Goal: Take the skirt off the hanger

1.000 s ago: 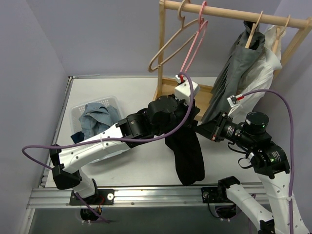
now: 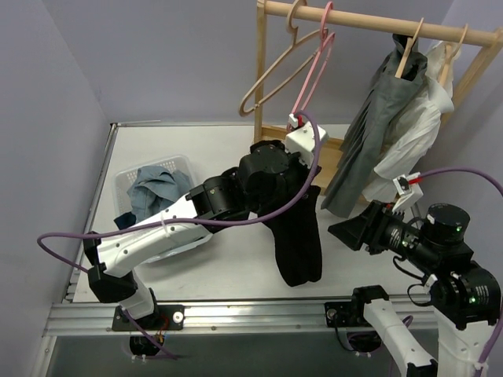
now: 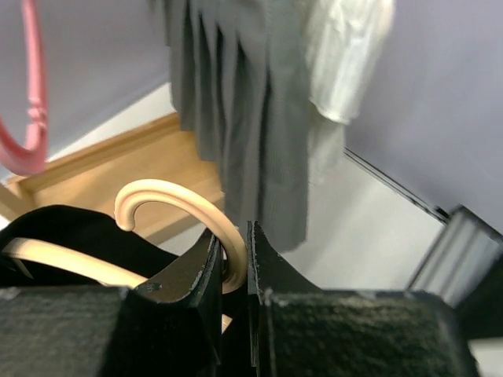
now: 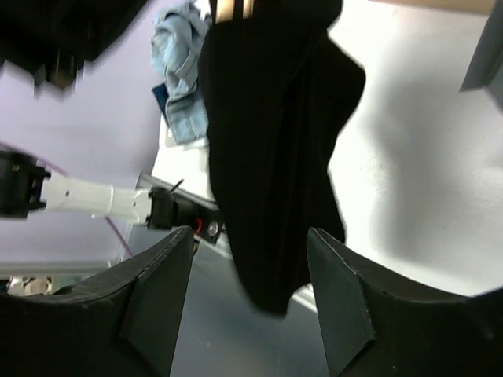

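A black skirt (image 2: 295,243) hangs below my left gripper, with a wooden hanger (image 3: 179,198) in it; the hanger's hook curves up between the fingers of my left gripper, which is shut on it. In the top view that gripper is largely hidden under its own arm. My right gripper (image 2: 350,234) stands open to the right of the skirt, apart from it; in the right wrist view the skirt (image 4: 267,157) hangs beyond its open fingers (image 4: 141,298).
A wooden rack (image 2: 377,22) carries empty wooden and pink hangers, a grey garment (image 2: 361,133) and a white shirt (image 2: 409,133). A white basket (image 2: 185,247) with blue clothes stands at the left. Clear floor lies between basket and skirt.
My right gripper has moved to the right and to the front, away from the skirt, and is now open. The skirt's lower part has swung slightly; the left arm has shifted only a little.
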